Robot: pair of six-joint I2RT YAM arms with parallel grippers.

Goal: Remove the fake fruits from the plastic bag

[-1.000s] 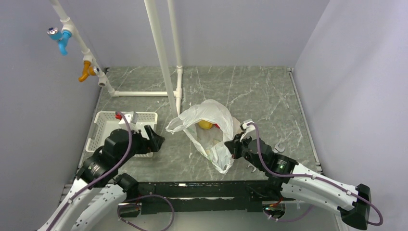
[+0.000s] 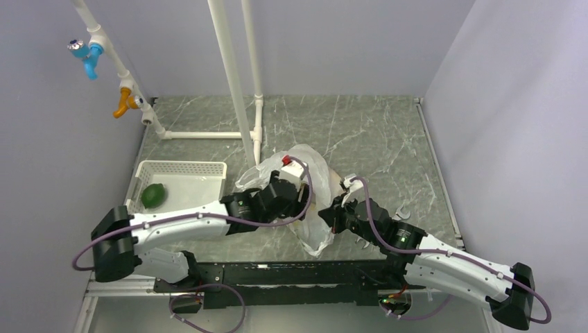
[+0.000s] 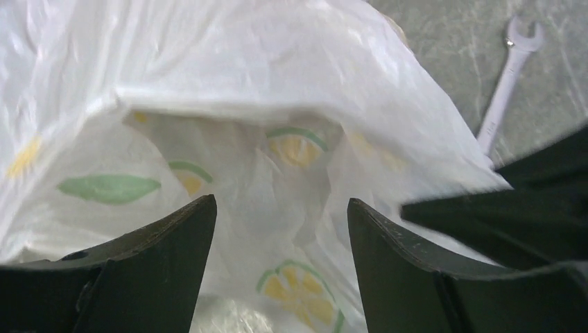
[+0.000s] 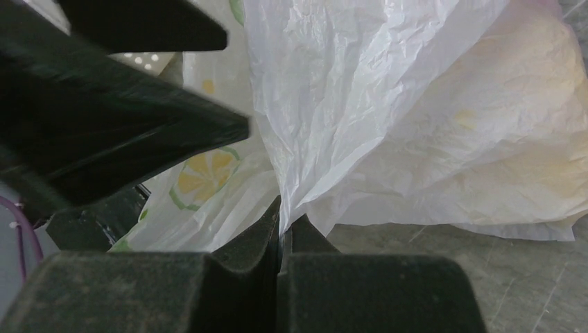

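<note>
The white plastic bag (image 2: 312,236) lies in the middle of the worktop, its printed inside filling the left wrist view (image 3: 229,55). My left gripper (image 2: 299,201) is over the bag's opening; in its own view (image 3: 281,208) the fingers are apart with nothing between them. My right gripper (image 2: 335,218) is shut on a gathered fold of the bag, seen in the right wrist view (image 4: 281,236); the left gripper's dark fingers reach in above it there. A green fake fruit (image 2: 153,195) sits in the white basket (image 2: 194,164). The fruits inside the bag are hidden.
White pipes (image 2: 201,135) with blue and orange taps stand at the back left. Wrenches (image 2: 402,212) lie right of the bag by my right arm. The worktop at back right (image 2: 374,125) is clear.
My left arm is now over the bag, covering the yellow fruit seen earlier. The right arm has stayed in place.
</note>
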